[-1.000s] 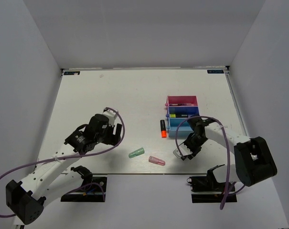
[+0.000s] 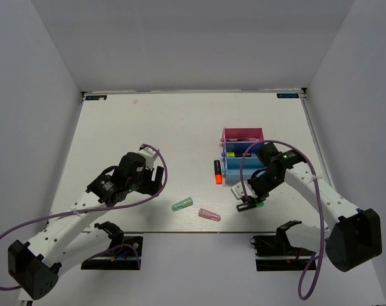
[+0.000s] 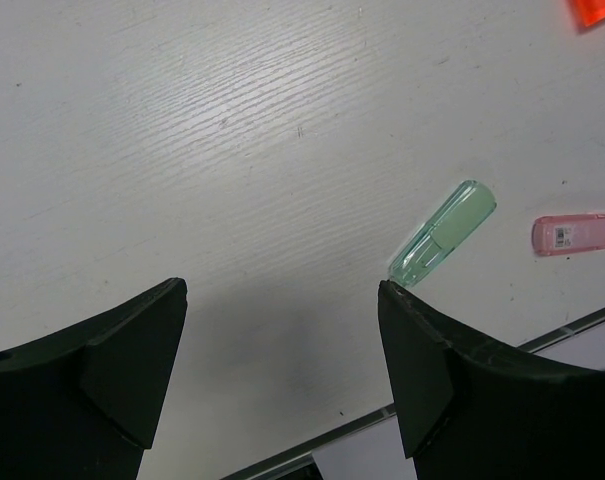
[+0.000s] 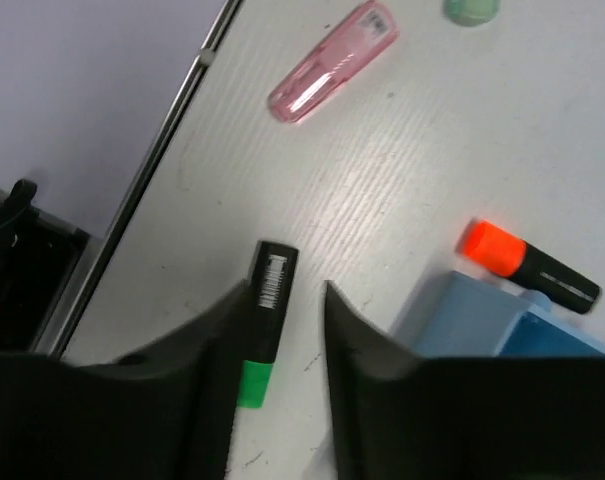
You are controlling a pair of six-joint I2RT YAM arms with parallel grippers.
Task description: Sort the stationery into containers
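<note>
A black marker with a green cap (image 4: 269, 305) lies on the table below my right gripper, whose blurred fingers are part open, with nothing clearly between them. A pink highlighter (image 2: 209, 215) and a pale green one (image 2: 182, 204) lie at the front middle. A black marker with an orange cap (image 2: 217, 169) lies left of the stacked containers: pink (image 2: 243, 132), dark blue (image 2: 252, 146) and light blue (image 4: 467, 315). The pink and dark blue ones hold pens. My left gripper stands open and empty over the left of the table.
The table's front edge (image 2: 173, 232) runs close below the loose highlighters. The back and left of the white table (image 2: 135, 115) are clear.
The fingers of my right gripper closed without catching the black marker with the green cap. My right gripper and arm have moved up and back toward the containers from over the green-capped marker, which now shows lying on the table. The left arm is unchanged.
</note>
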